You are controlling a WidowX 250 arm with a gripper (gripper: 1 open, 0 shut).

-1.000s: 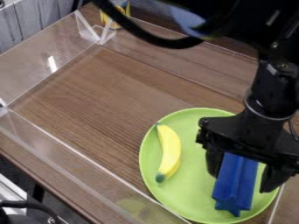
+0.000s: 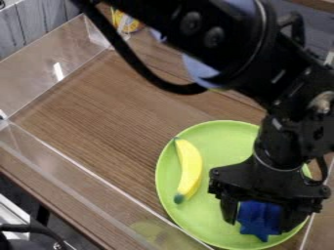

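Observation:
A green plate [image 2: 202, 215] lies on the wooden surface at lower right. A yellow banana [image 2: 188, 171] rests on its left side. A blue block [image 2: 259, 222] sits on the plate's right side, mostly hidden by my black gripper [image 2: 267, 203], which is open, its fingers low over and around the block. Whether they touch it I cannot tell.
Bare wood [image 2: 104, 117] fills the left and middle, with clear barrier strips along the left and front. A yellow object stands at the back top, partly hidden by the arm. Dark cables hang at lower left.
My gripper has moved lower over the blue block and now hides more of it. The banana and plate stay in place.

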